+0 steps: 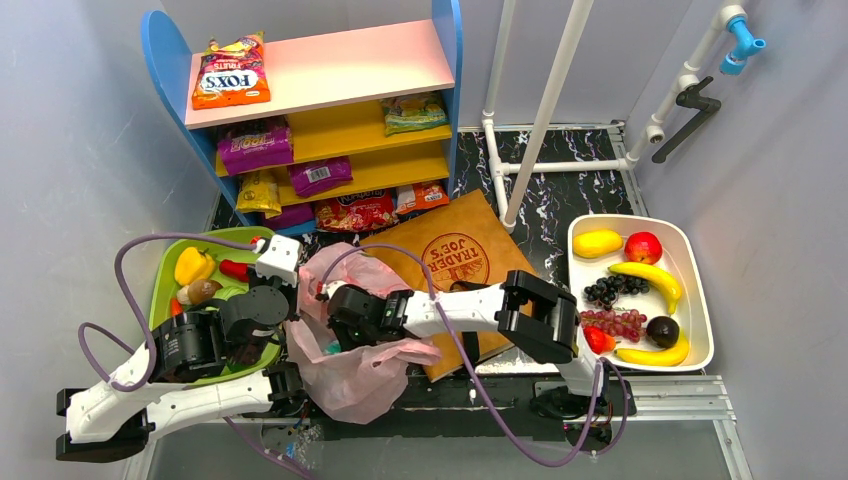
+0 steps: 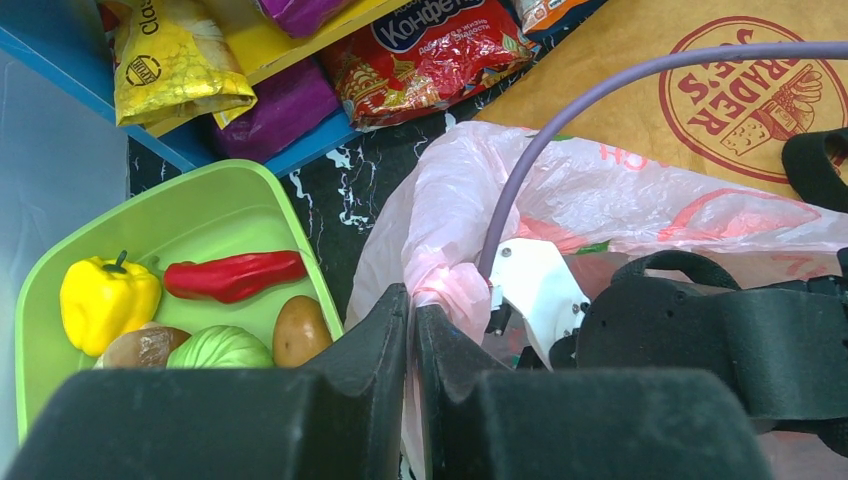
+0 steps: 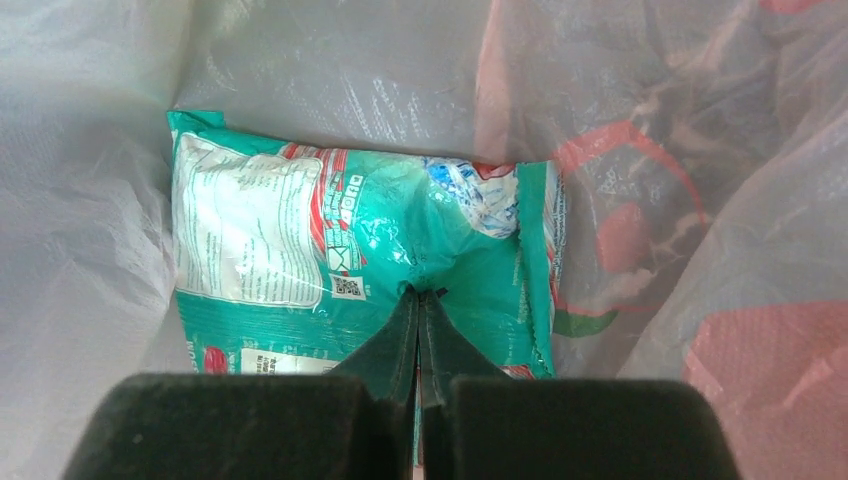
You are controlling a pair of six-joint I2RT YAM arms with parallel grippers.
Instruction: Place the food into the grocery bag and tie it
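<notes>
The pinkish translucent grocery bag (image 1: 345,385) stands with its mouth facing up. My left gripper is shut on a gathered part of its rim. Down inside the bag lies a green snack packet (image 3: 290,235), flat, with white label panels. My right gripper reaches into the bag, shut, its fingertips against the middle of the packet, where the film looks dented. Nothing shows clearly between those fingers. In the top view the right arm covers most of the bag's opening, leaving a sliver of green.
To the left is a green bin (image 2: 240,180) of vegetables, to the right a white tray (image 1: 700,300) of fruit. A shelf (image 1: 340,65) with several snack packets stands behind. The brown Trader Joe's bag (image 1: 500,240) lies beside the grocery bag.
</notes>
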